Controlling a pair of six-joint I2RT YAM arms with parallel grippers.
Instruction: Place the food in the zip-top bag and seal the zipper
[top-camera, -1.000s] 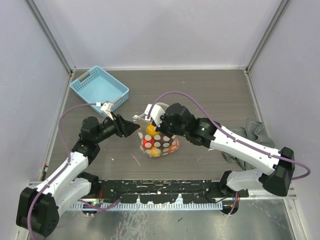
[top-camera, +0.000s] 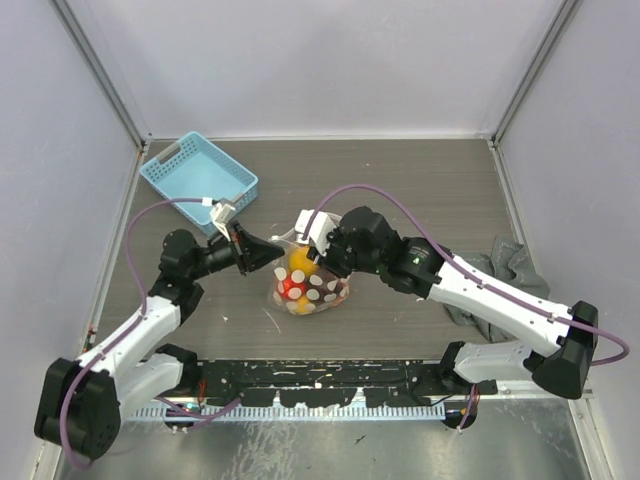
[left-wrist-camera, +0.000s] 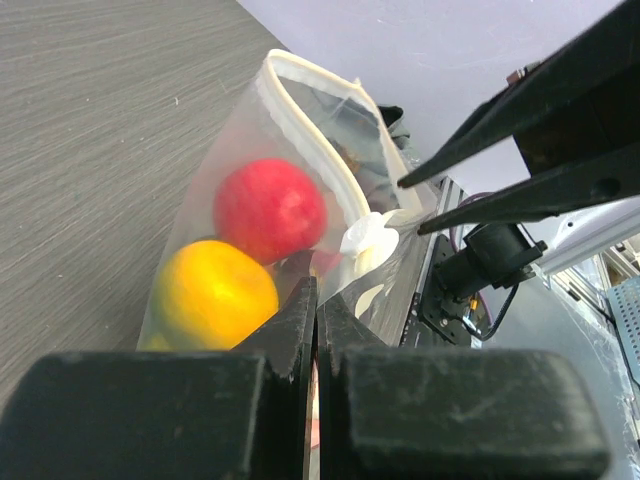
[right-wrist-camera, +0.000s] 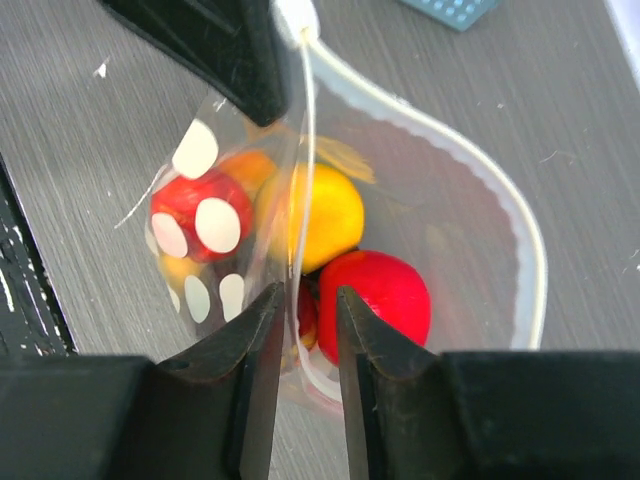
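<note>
The clear zip top bag (top-camera: 276, 292), printed with white dots, stands mouth-up mid-table with the food inside. Through its film show a red food item (left-wrist-camera: 270, 208) and a yellow one (left-wrist-camera: 218, 292). A white slider (left-wrist-camera: 369, 241) sits at one corner of the mouth. My left gripper is shut at that corner, and bag film runs in at its fingertips. Over the bag's mouth, my right gripper has its fingers apart. One side of the white rim (right-wrist-camera: 294, 265) passes between them, not clamped.
At the back left stands an empty blue basket (top-camera: 207, 170). A crumpled grey cloth (top-camera: 507, 268) lies at the right, partly behind the right arm. Bare table (top-camera: 420, 170) stretches behind the bag.
Compared with about a second ago, the bag's lower body has shifted slightly left. The left arm has moved a little, its hand now higher and nearer the bag. The right arm is almost unmoved.
</note>
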